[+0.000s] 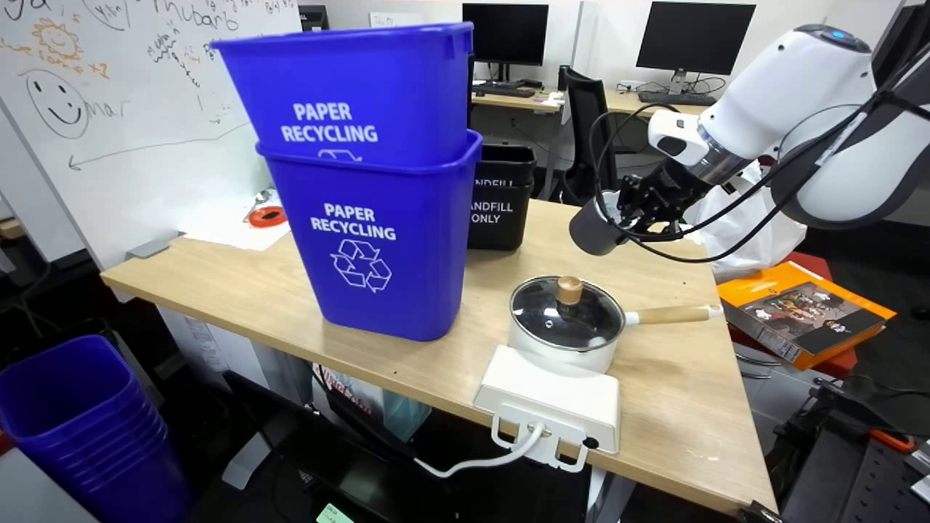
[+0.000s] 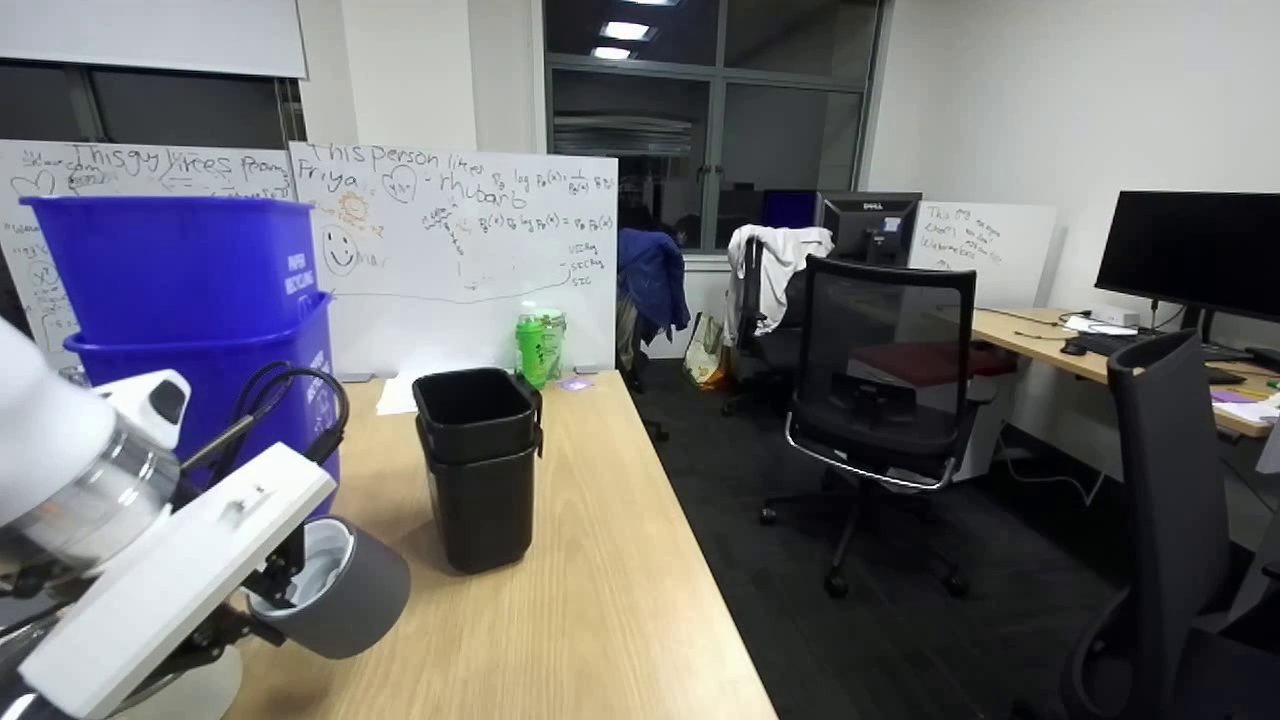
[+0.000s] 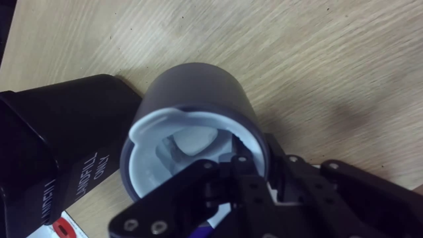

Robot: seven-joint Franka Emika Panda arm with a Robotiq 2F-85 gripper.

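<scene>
A dark grey cup (image 1: 593,230) with a pale inner lining hangs tilted above the table, and my gripper (image 1: 624,205) is shut on its wall. Looking into the cup (image 3: 198,89) in the wrist view, I see its white interior with some pale shapes at the bottom that I cannot identify. One finger reaches inside the rim while the other stays outside. From the second exterior view, the cup (image 2: 350,596) is held out from the gripper (image 2: 266,590), mouth towards the arm, clear of the tabletop.
A white pot (image 1: 567,347) with a glass lid and wooden handle sits on the table behind a white device, nearer the front. Two stacked black landfill bins (image 2: 480,504) and two stacked blue recycling bins (image 1: 383,235) stand on the table. Bare wood (image 2: 624,600) lies right of the black bins.
</scene>
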